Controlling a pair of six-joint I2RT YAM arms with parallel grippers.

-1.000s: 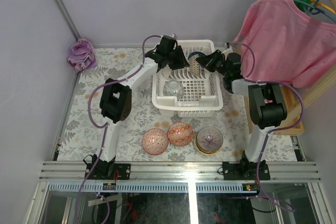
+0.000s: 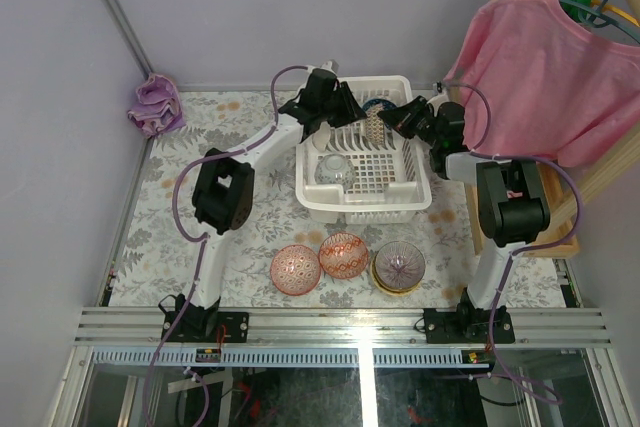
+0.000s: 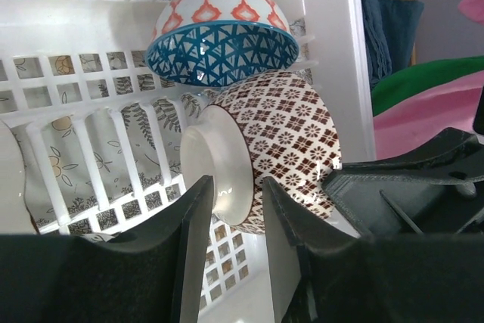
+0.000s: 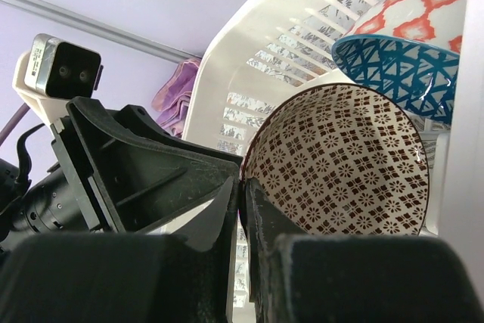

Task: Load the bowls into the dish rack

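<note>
In the white dish rack [image 2: 400,197], a brown flower-patterned bowl [image 3: 291,134] stands on edge beside a red-and-blue bowl [image 3: 219,54]. My right gripper is shut on the patterned bowl's rim. My left gripper [image 2: 350,115] is at that bowl from the left, its fingertips against it in the left wrist view; it looks shut, though what lies between the fingers is hard to see. A glass bowl [image 2: 334,171] sits in the rack's front left.
Stacks or single bowls [image 2: 295,269] [image 2: 343,255] [image 2: 397,265] rest on the table in front of the rack. A pink shirt [image 2: 530,67] hangs at right; a purple cloth [image 2: 155,104] lies at back left. The table's left side is clear.
The rack has shifted slightly right, along with both grippers and the patterned bowl.
</note>
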